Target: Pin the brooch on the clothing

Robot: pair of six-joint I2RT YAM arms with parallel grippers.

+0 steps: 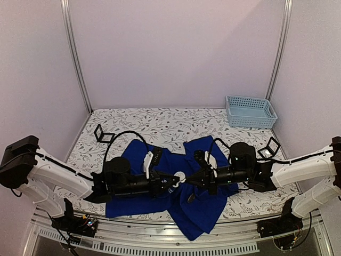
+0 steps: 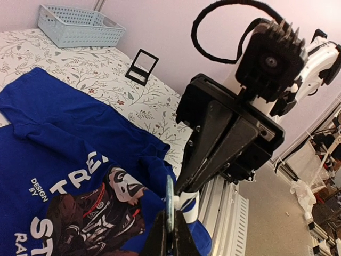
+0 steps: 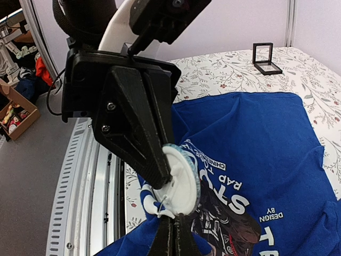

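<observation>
The round brooch (image 3: 184,178), with its pale back and bluish rim, stands on edge in the right wrist view. My left gripper (image 1: 176,181) is shut on it; in the left wrist view the brooch (image 2: 170,208) appears edge-on at those fingertips. Facing it, my right gripper is shut close by the brooch's lower edge and its thin pin (image 3: 163,201). A raised white-and-blue fold of the shirt (image 3: 150,201) meets this spot. I cannot tell whether cloth or pin lies between the right fingertips. The blue printed shirt (image 1: 202,210) spreads beneath both grippers.
A light-blue basket (image 1: 250,124) stands at the back right. Small black frames sit at the left (image 1: 105,137) and right (image 1: 269,149) of the patterned table. The table's back middle is free. A metal rail (image 1: 160,246) runs along the front edge.
</observation>
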